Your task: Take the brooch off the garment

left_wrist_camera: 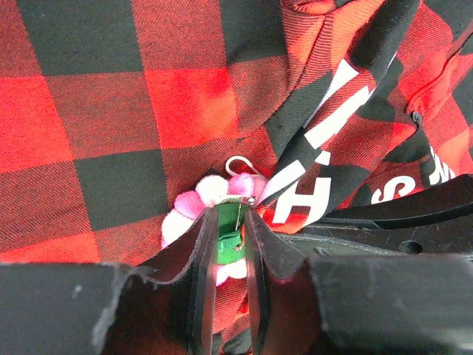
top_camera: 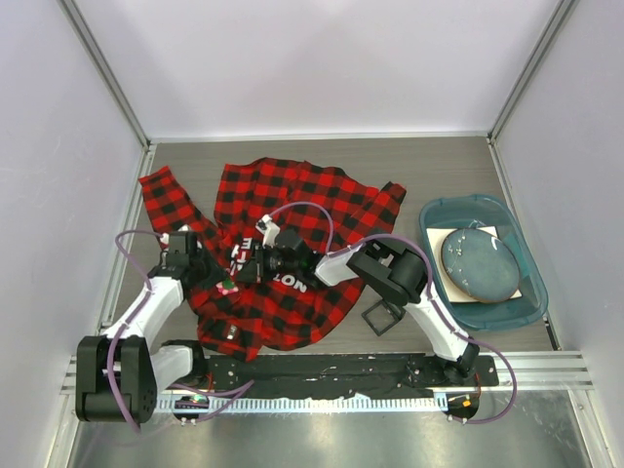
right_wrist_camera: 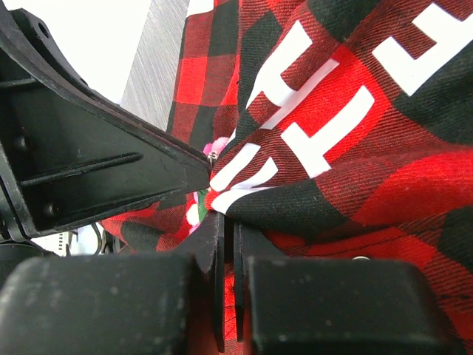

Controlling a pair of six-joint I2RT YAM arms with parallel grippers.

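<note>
A red-and-black checked garment (top_camera: pixel 288 195) with white lettering lies spread on the table. On it sits the brooch (left_wrist_camera: pixel 194 203), a pink and white flower with a green centre and a metal pin along its top. My left gripper is over the brooch, its fingers part open with the green centre and pin showing between the tips. Right beside the brooch, my right gripper is shut on a fold of the garment near the lettering. In the right wrist view the brooch (right_wrist_camera: pixel 199 200) is mostly hidden behind a left finger and the cloth.
A teal basket (top_camera: pixel 441 216) with a round dark object (top_camera: pixel 481 265) in it stands at the right. A small black frame (top_camera: pixel 383 317) lies on the table below the right arm. The two grippers are very close together.
</note>
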